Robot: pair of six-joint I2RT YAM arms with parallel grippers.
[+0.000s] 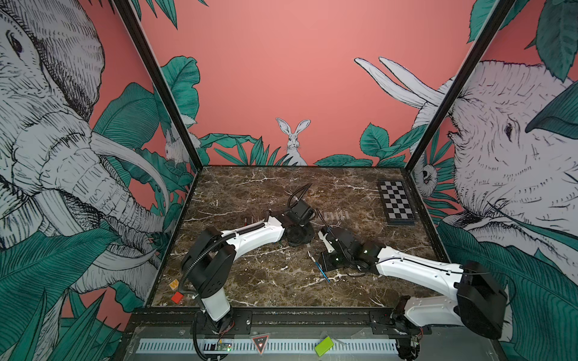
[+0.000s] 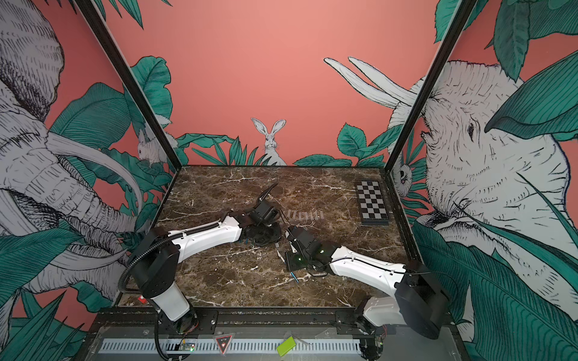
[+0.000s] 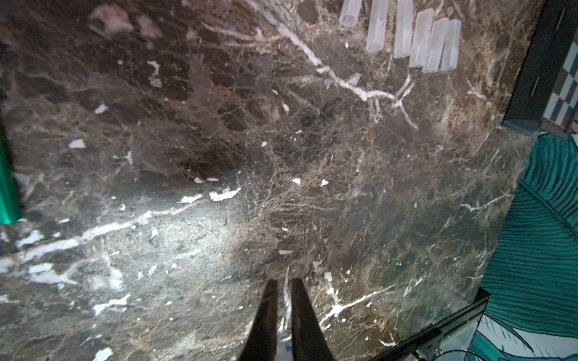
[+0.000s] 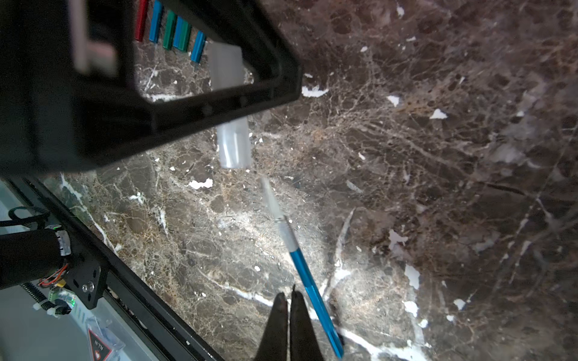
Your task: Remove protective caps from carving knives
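A blue-handled carving knife (image 4: 310, 288) lies on the table with its pale blade bare. Just beyond its tip is a translucent cap (image 4: 233, 144), partly hidden behind black arm structure. My right gripper is shut with nothing seen between its fingers, over the knife beside its handle. My left gripper is shut above the table, nothing seen held. Several translucent caps (image 3: 419, 39) lie in a row near the back middle. Several red, blue and green knife handles (image 4: 170, 29) show behind the black structure. A green handle (image 3: 9, 192) shows at the left wrist view's edge.
A chessboard case (image 1: 396, 201) stands at the back right. Both arms are close together over the middle. Small orange and red blocks (image 1: 177, 297) sit at the front left. The table's back left area is largely clear.
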